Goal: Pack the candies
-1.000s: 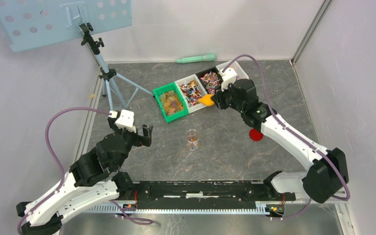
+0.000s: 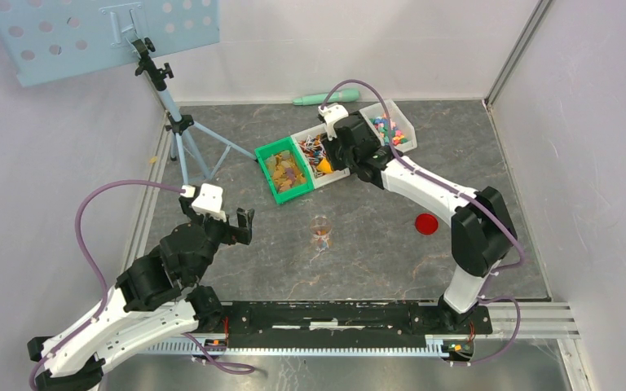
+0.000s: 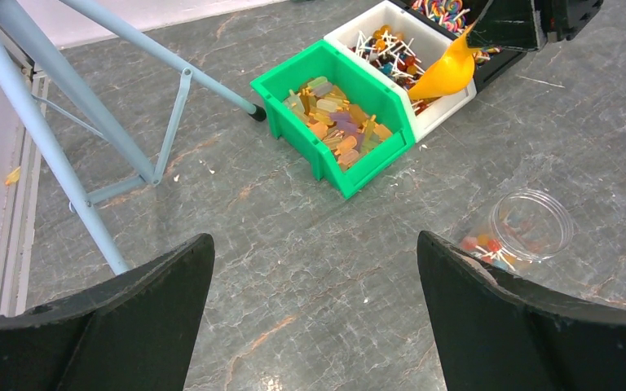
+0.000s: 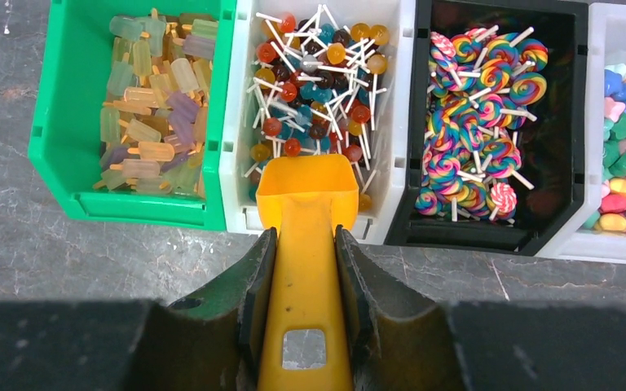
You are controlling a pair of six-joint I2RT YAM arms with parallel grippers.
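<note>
My right gripper is shut on the handle of a yellow scoop [image 4: 308, 181]. The scoop looks empty and hangs over the front end of the white bin [image 4: 236, 191], which holds round lollipops [image 4: 318, 81] in several colours. Left of it stands the green bin [image 4: 61, 175] of popsicle-shaped candies [image 4: 159, 106]; on its right is the black bin [image 4: 477, 232] of swirl lollipops [image 4: 489, 114]. A clear jar [image 3: 538, 224] with a few candies at the bottom stands on the floor. Apart from it all, my left gripper is open and empty.
Another white bin [image 4: 599, 244] holds colourful candies at the right end of the row. A red lid [image 2: 426, 224] lies on the right, and a teal cylinder [image 2: 326, 98] lies behind the bins. Tripod legs [image 2: 200, 151] stand left of the green bin.
My right arm has swung left and away from the base, carrying the scoop from the white bin's front right edge to over its lollipops. The left arm has stayed put.
</note>
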